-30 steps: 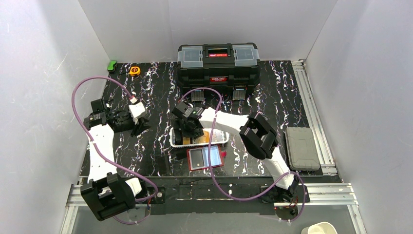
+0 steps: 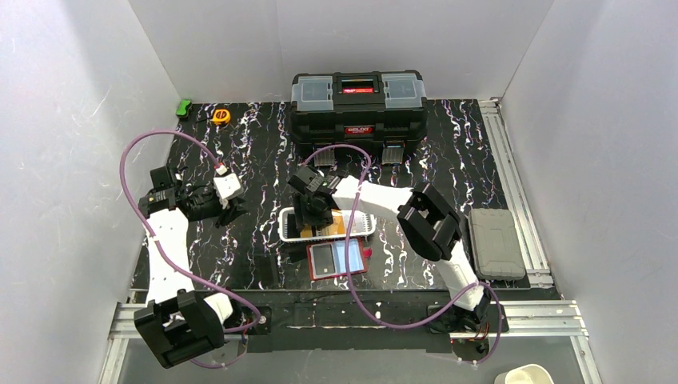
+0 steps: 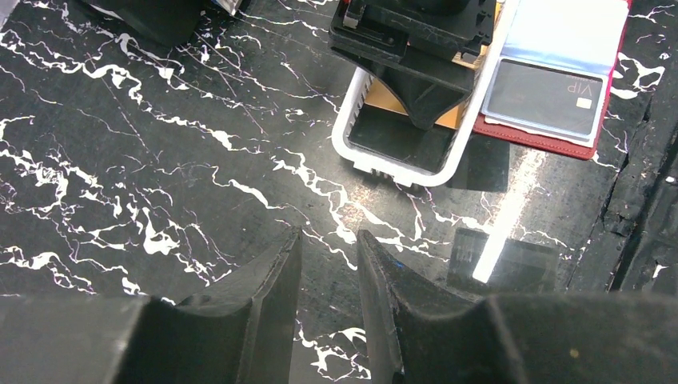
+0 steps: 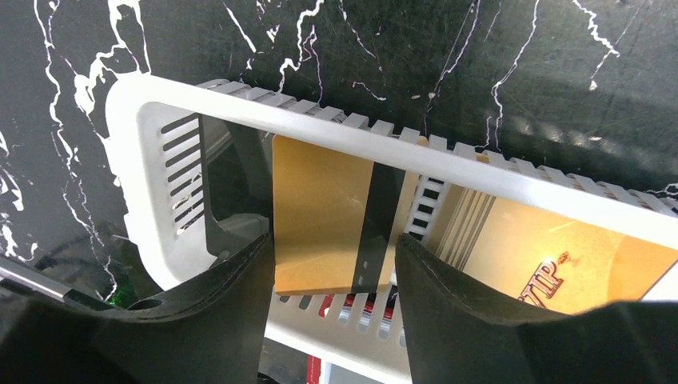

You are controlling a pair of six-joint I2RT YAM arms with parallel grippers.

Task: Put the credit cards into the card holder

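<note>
The white basket (image 4: 472, 172) holds several cards. An orange card with a black stripe (image 4: 324, 212) lies between the fingertips of my right gripper, which are apart near its two side edges; whether they touch it I cannot tell. A black card (image 4: 232, 172) leans at the basket's left end, and another orange card (image 4: 552, 240) with red script lies to the right. The red card holder (image 2: 337, 259) lies unfolded in front of the basket, a dark VIP card (image 3: 546, 100) in one clear pocket. My left gripper is open and empty above bare table, left of the basket.
A black toolbox (image 2: 358, 112) stands at the back, with a grey case (image 2: 496, 244) at the right. An orange tape (image 2: 221, 117) sits at the back left. Dark flat rectangular patches (image 3: 504, 268) show on the table near the holder. Open table lies left of the basket.
My right gripper has shifted slightly to the right over the basket. The left arm has barely moved. Basket and card holder stay in place.
</note>
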